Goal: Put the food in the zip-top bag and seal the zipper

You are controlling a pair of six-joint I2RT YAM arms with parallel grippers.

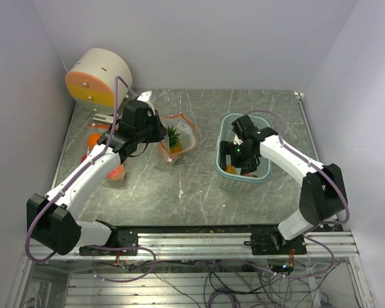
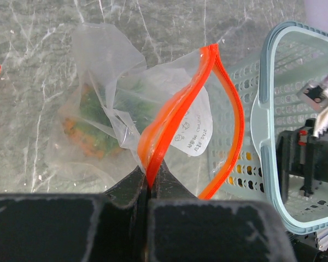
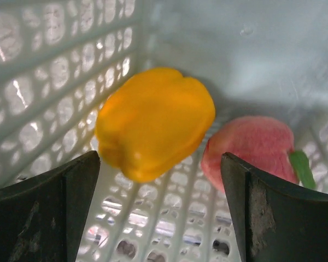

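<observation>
My left gripper is shut on the edge of the clear zip top bag (image 2: 169, 109) with an orange zipper; a green-and-orange pineapple piece (image 1: 174, 140) shows through it. My right gripper is down inside the blue plastic basket (image 1: 221, 183), fingers apart over a yellow pepper (image 3: 153, 120) and a pink fruit (image 3: 251, 142) with a green stem.
At the left of the counter lie more orange and red items (image 1: 114, 172), partly behind the left arm. A white-and-orange rounded box (image 1: 96, 74) stands at the back left. The counter's front middle is clear.
</observation>
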